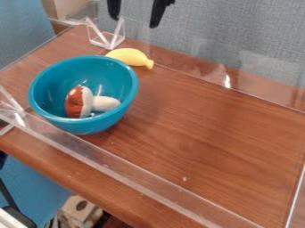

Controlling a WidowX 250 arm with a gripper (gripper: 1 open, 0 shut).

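Note:
My gripper [136, 12] is at the top edge, its two dark fingers apart and open with nothing between them, high above the table. A teal bowl [118, 84] on the left of the table holds an orange-and-white toy mushroom with a pale stem [105, 103]. Just behind the bowl lies a yellow object [130, 57].
The wooden table [209, 142] is clear across its middle and right. Clear low walls edge it, with a clear bracket at the back left and a padded grey wall behind.

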